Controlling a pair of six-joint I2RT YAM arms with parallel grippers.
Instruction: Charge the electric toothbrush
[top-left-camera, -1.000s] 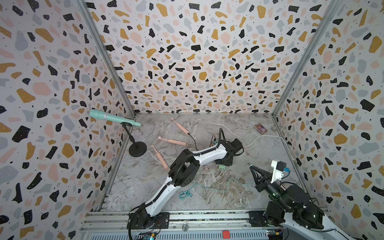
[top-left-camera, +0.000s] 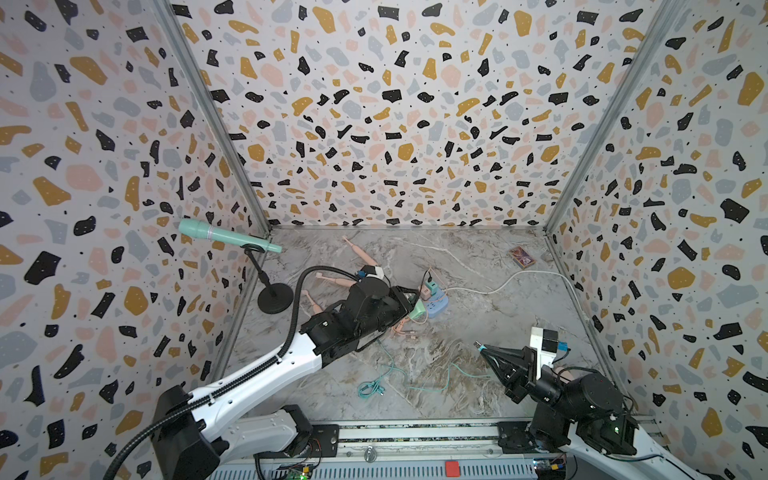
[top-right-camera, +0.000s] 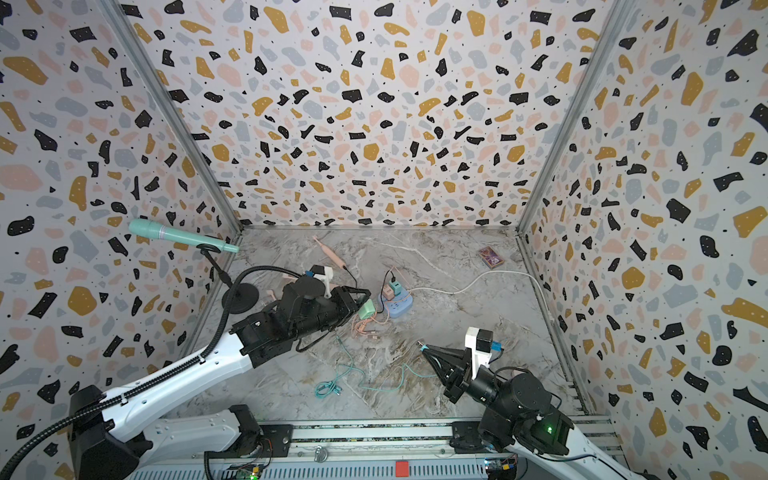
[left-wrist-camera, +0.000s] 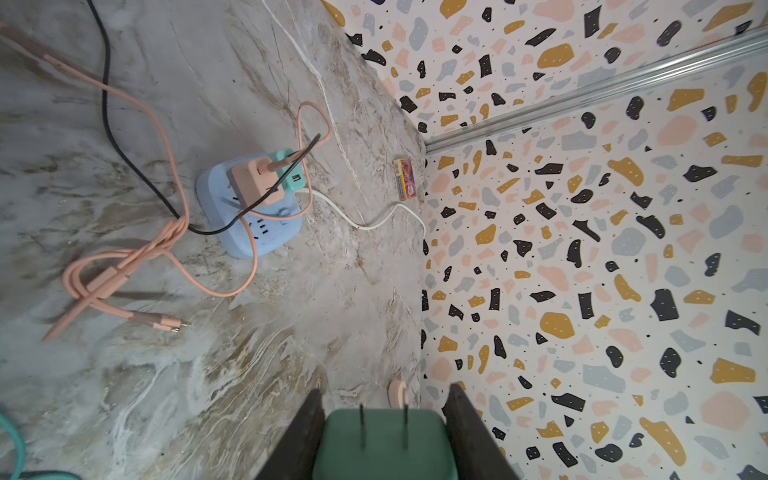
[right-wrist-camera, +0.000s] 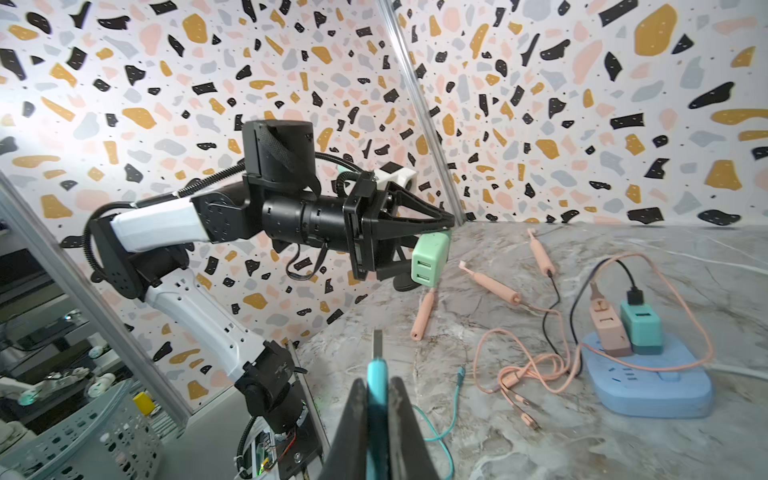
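Observation:
My left gripper is shut on a mint-green charger block (right-wrist-camera: 429, 260), held in the air left of the blue power strip (right-wrist-camera: 652, 388). The block's two USB ports face the right wrist camera; its rear also fills the bottom of the left wrist view. My right gripper (top-left-camera: 486, 352) is shut on the teal cable's plug (right-wrist-camera: 377, 380), whose metal tip points away from the fingers. Block and plug are apart. The teal cable (top-left-camera: 448, 369) trails over the table to a coil at the front. Several pink toothbrushes (right-wrist-camera: 489, 281) lie at the left.
A pink adapter (right-wrist-camera: 609, 328) and a teal adapter (right-wrist-camera: 641, 324) sit in the power strip, with pink and black cables looping nearby. A black stand (top-left-camera: 275, 297) carries a mint tube at the left. The right back table is mostly clear, with one small card box (top-left-camera: 522, 257).
My left arm has swung left and its gripper has turned, carrying the green block left from in front of the power strip. The right gripper has shifted slightly left and toward the front with the plug.

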